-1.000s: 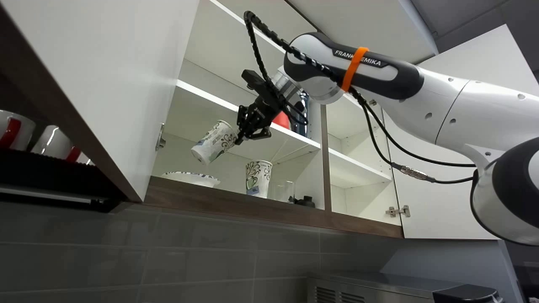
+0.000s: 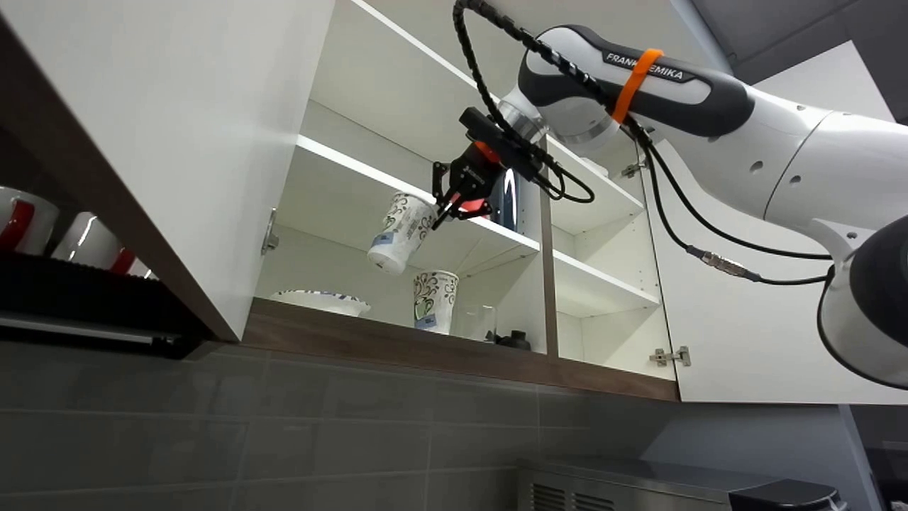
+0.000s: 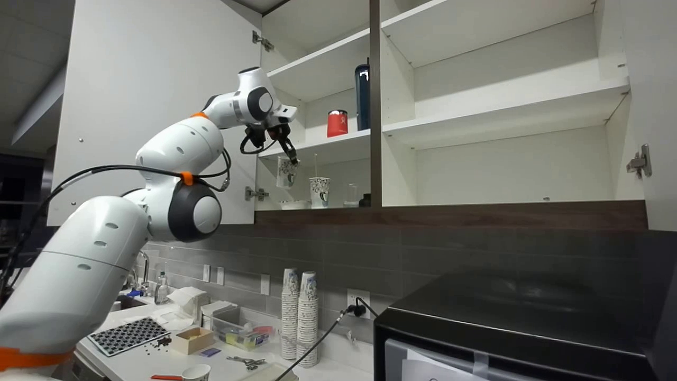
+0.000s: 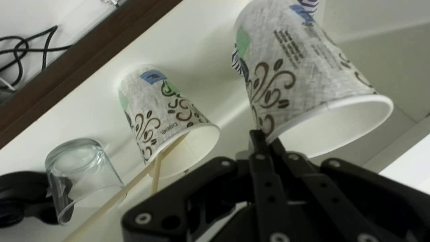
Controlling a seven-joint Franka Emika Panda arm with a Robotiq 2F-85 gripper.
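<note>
A patterned paper cup (image 2: 401, 233) hangs tilted in the air, its near rim pinched by my gripper, which is shut on it. The wrist view shows the held cup (image 4: 296, 68) mouth toward me, its inside empty where visible. A second paper cup (image 4: 163, 117) of the same pattern stands upright on the lowest cabinet shelf, with thin wooden sticks (image 4: 156, 173) in it. In exterior view 1 the held cup is above and left of this standing cup (image 2: 435, 301), apart from it. My gripper (image 3: 293, 160) is in front of the cabinet's left bay in exterior view 2.
Beside the standing cup are a clear glass (image 4: 82, 169) and a black object (image 4: 24, 197). A patterned bowl (image 2: 321, 301) sits to the left. The shelf above holds a red tumbler (image 3: 337, 123) and a dark bottle (image 3: 362, 95). The right bay is empty.
In exterior view 1 my gripper and the held cup have moved right and slightly up, nearer to above the standing cup. The held cup now hangs more upright.
</note>
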